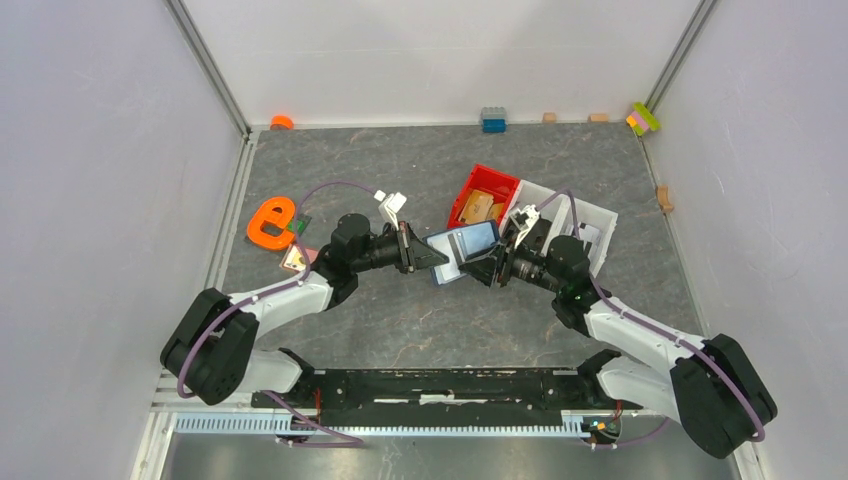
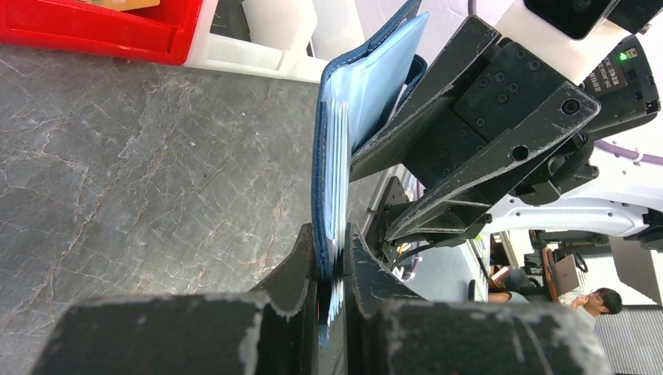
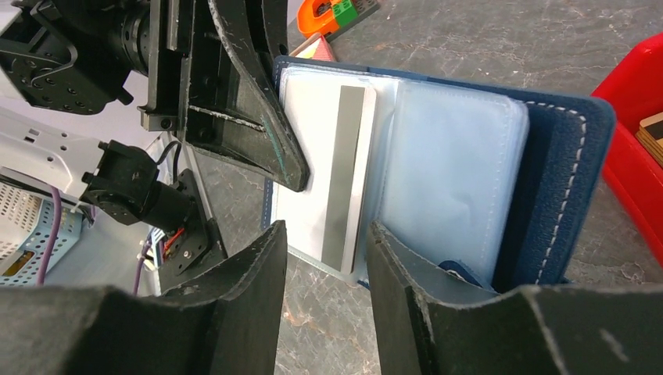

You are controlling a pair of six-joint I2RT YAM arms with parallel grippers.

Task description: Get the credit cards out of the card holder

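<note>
The navy card holder point(image 1: 462, 242) with clear sleeves is in the air between my arms. My left gripper point(image 1: 430, 256) is shut on it; in the left wrist view the holder point(image 2: 332, 172) stands edge-on between the fingertips. A white card with a grey stripe point(image 3: 309, 156) shows in a sleeve in the right wrist view. My right gripper is part open, its fingertips at the holder's lower part near the card's edge; whether they touch it I cannot tell.
A red bin point(image 1: 470, 185) and a white tray point(image 1: 600, 220) lie behind the holder. An orange toy point(image 1: 270, 222) lies at the left. The front of the table is clear.
</note>
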